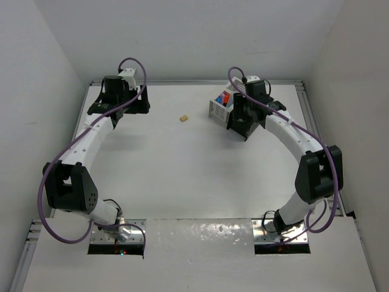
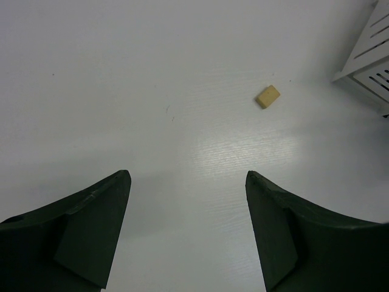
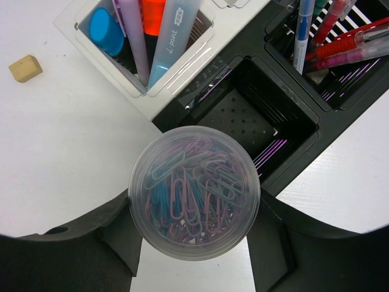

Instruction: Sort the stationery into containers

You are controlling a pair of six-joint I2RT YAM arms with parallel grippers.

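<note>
A clear round jar of coloured paper clips (image 3: 194,193) fills the gap of my right gripper. Fingers meet its sides left and right, so the gripper appears shut on it. Beyond the jar, the black container (image 3: 284,159) shows an empty front compartment, partly covered by the jar. Several pens (image 3: 346,48) stand in its other compartment. A white container (image 3: 130,91) adjoins it, with markers and an orange-capped item inside. A small tan block (image 1: 184,118) lies alone on the table. At the far left, my left gripper hangs open, empty.
Both containers stand together at the back right, under the right arm. The white table (image 1: 173,170) is bare in the middle and front. Back and side walls (image 1: 194,39) close off the workspace.
</note>
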